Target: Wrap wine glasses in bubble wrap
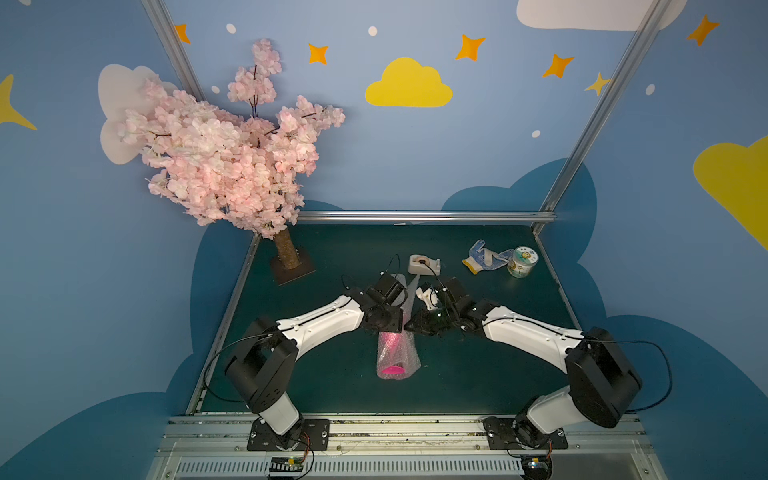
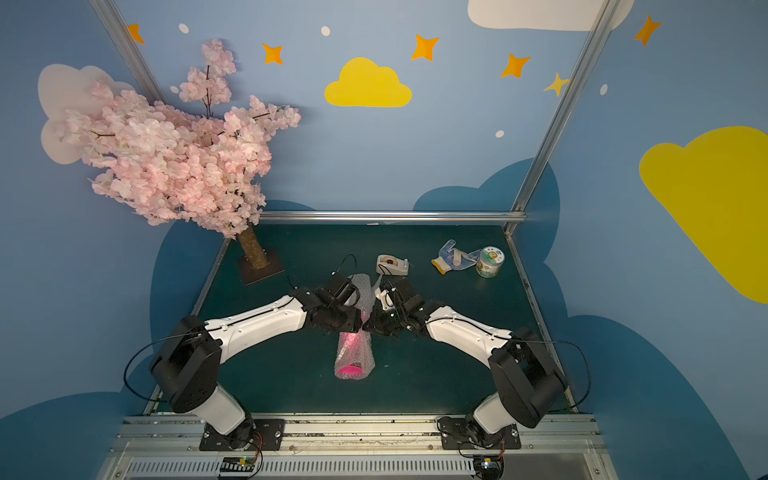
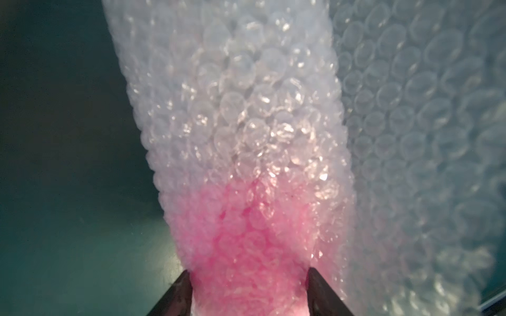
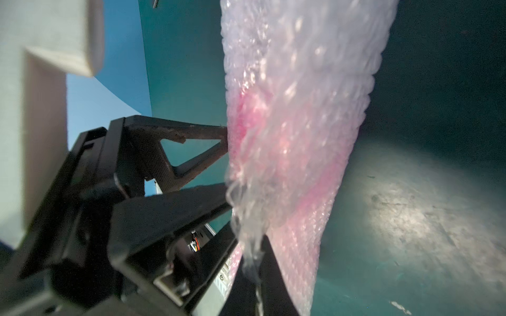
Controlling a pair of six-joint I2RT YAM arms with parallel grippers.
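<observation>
A pink wine glass [image 1: 393,370] lies rolled in clear bubble wrap [image 1: 406,360] at the middle of the table, pointing away from me. Over the roll, my left gripper is part open, its fingers [image 3: 176,295] on either side of the pink part. In the right wrist view, the wrap's loose edge [image 4: 253,226] runs down between the closed fingertips of my right gripper. That gripper is beside the roll's right side. Both arms hide the middle of the roll in the top views.
Behind the roll stands a white tape dispenser [image 1: 424,265]. A blue glove [image 1: 485,257] and a round tin [image 1: 522,261] are at the back right. An artificial blossom tree [image 1: 285,252] occupies the back left. Table areas left and right in front are clear.
</observation>
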